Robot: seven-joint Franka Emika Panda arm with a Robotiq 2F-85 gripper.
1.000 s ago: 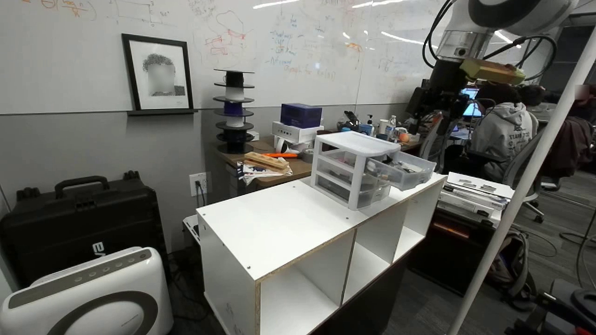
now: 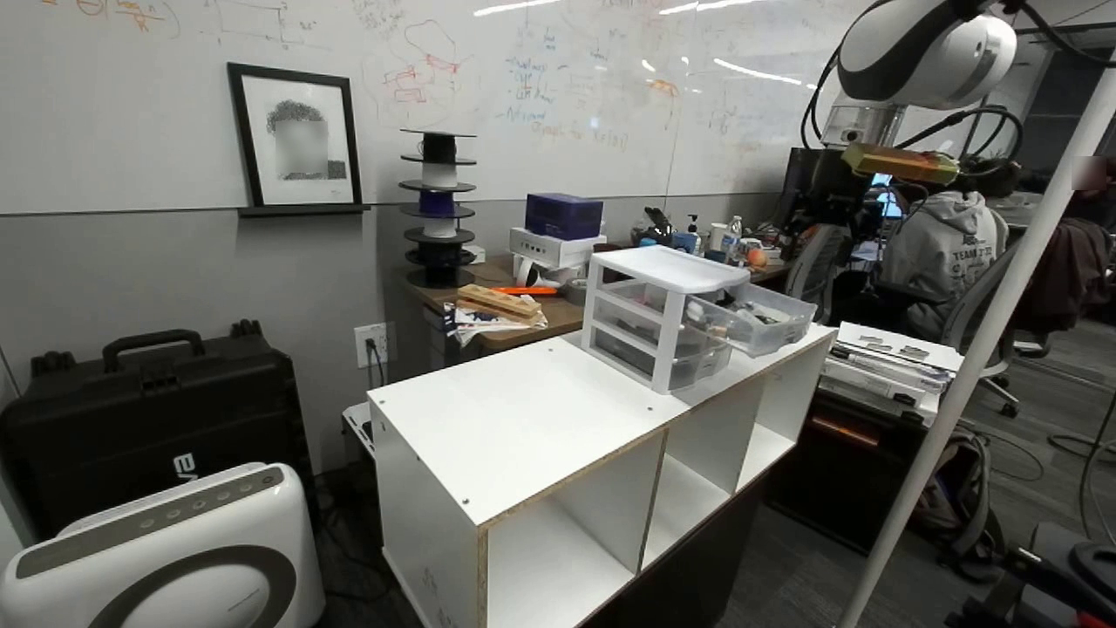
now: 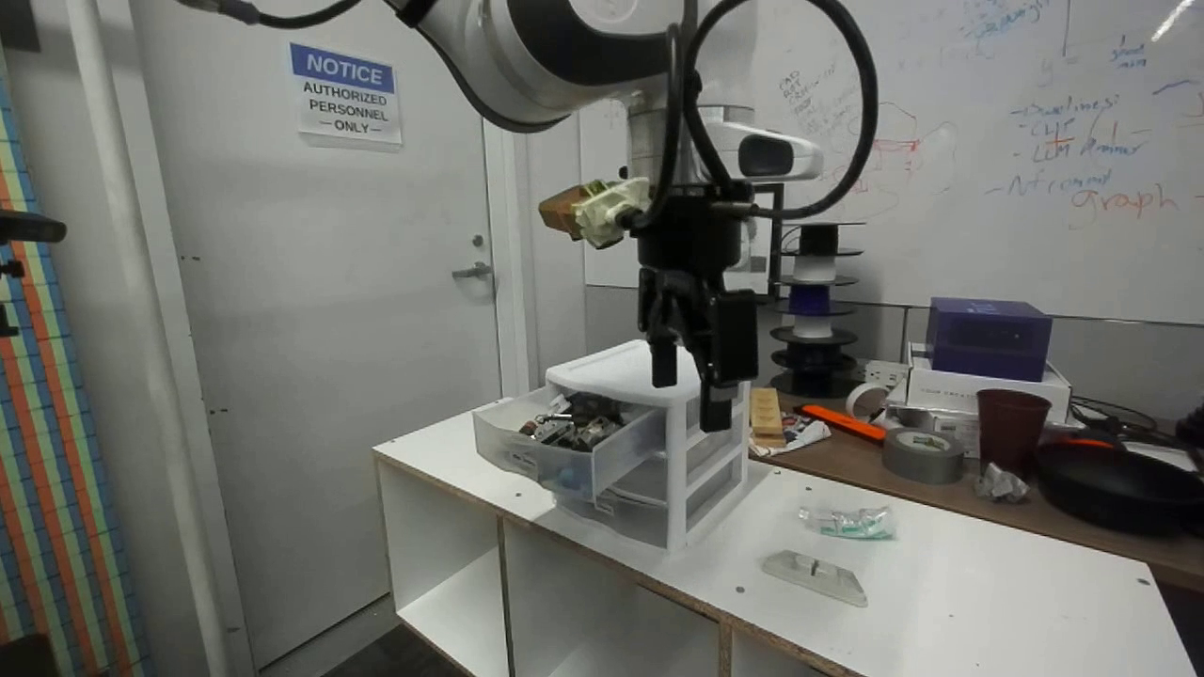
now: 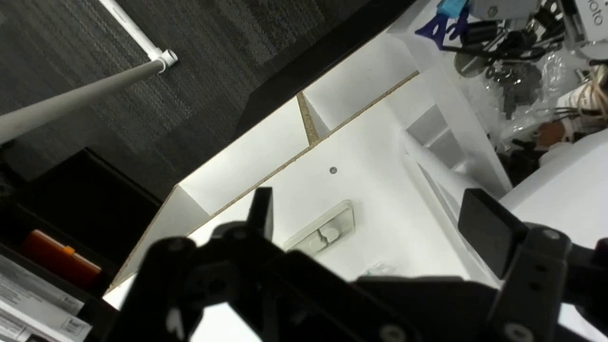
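Observation:
My gripper (image 3: 690,384) hangs open, pointing down, with nothing between its fingers. In exterior view 2 it appears in front of the white drawer unit (image 3: 679,480), above the level of the cabinet top. The unit's upper clear drawer (image 3: 542,457) is pulled out and holds mixed small hardware. A clear flat plastic piece (image 3: 815,576) and a clear bag with green marks (image 3: 848,523) lie on the cabinet beside the unit. From the wrist, the flat piece (image 4: 326,231) shows between the spread fingers, well below them; the bag is mostly hidden.
The white cabinet top (image 2: 523,408) has free room left of the drawer unit in exterior view 1. A desk behind it carries a purple box (image 3: 990,338), tape roll (image 3: 923,453) and dark pan (image 3: 1117,485). A pale pole (image 2: 973,366) stands in front.
In exterior view 1 the arm has moved a little left and lower in the picture. The drawer unit and cabinet look the same.

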